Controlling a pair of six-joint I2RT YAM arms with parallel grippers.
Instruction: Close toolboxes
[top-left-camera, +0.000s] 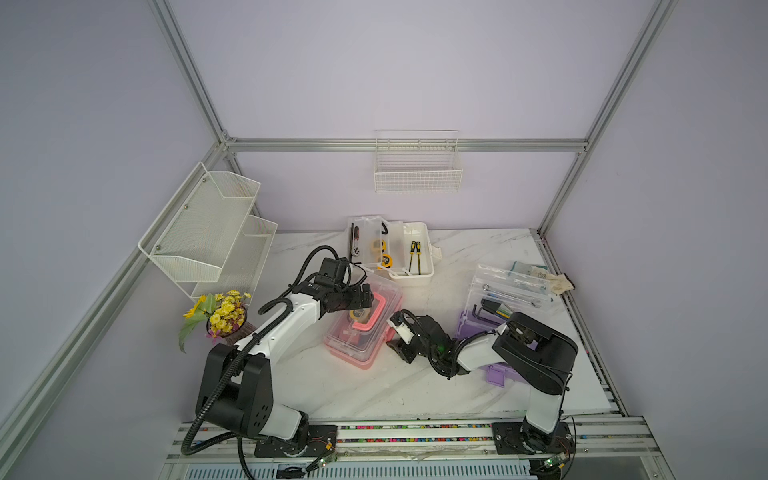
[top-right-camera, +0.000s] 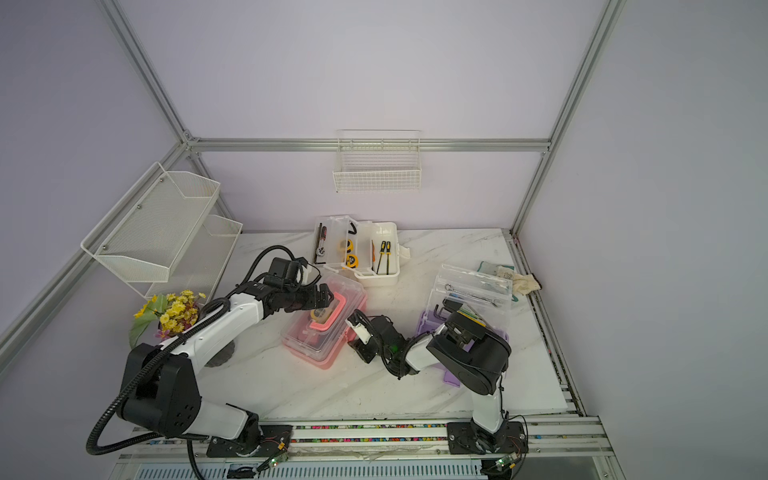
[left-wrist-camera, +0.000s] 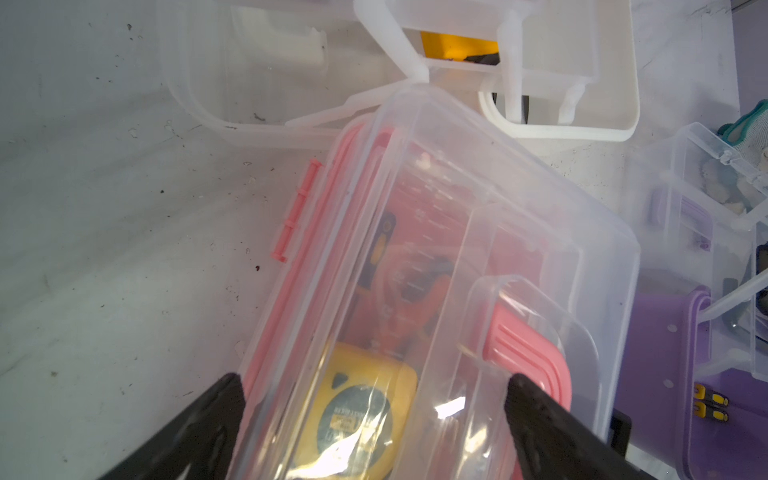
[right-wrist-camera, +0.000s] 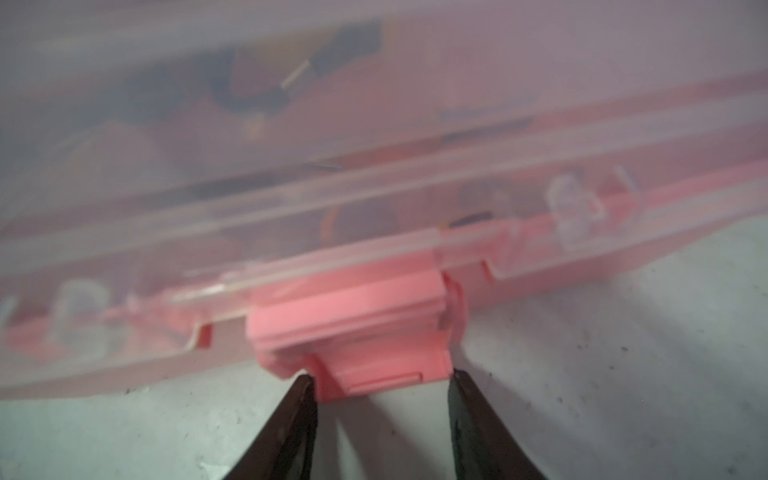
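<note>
A pink toolbox with a clear lid (top-left-camera: 360, 336) lies in the middle of the table, lid down. My left gripper hangs open over that lid. My right gripper is part open at the pink latch (right-wrist-camera: 348, 312) on the box's side, its fingertips at the latch's lower edge; whether they grip it is not clear. A white toolbox (top-left-camera: 414, 276) behind stands open with tools in it. A purple toolbox (left-wrist-camera: 664, 384) on the right stands open too, partly hidden by my right arm.
A flower pot (top-left-camera: 228, 316) and white mesh shelves (top-left-camera: 200, 224) are at the left. A cloth (top-right-camera: 520, 281) lies at the right edge. The front of the table is mostly clear.
</note>
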